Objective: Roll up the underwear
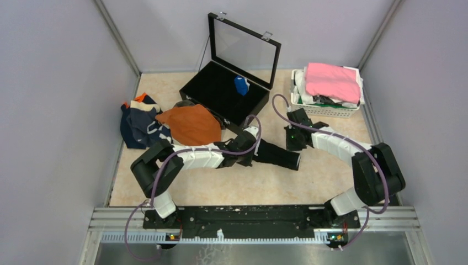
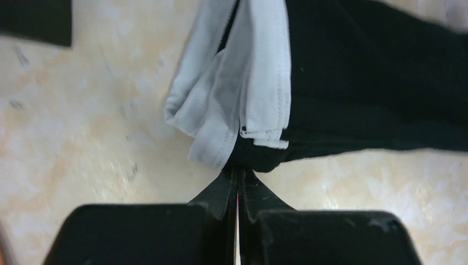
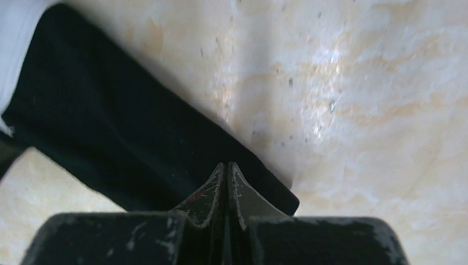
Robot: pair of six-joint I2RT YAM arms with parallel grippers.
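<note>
The black underwear [image 1: 277,155] with a pale waistband lies as a narrow folded strip between my two grippers. In the left wrist view the light grey waistband [image 2: 267,72] is folded over. The shut fingers of my left gripper meet at the cloth's lower corner, which bunches right at their tips. My right gripper is also shut, its tips over the dark cloth [image 3: 149,138] near one end of the strip. Whether any cloth sits between those right fingers cannot be told. From above, the left gripper [image 1: 248,163] hides part of the strip's left end.
An open black case [image 1: 193,85] with a blue item [image 1: 242,85] inside stands behind. Orange cloth [image 1: 196,130] and navy clothes [image 1: 144,124] lie left. A white basket [image 1: 325,110] of laundry is at back right. The front table is clear.
</note>
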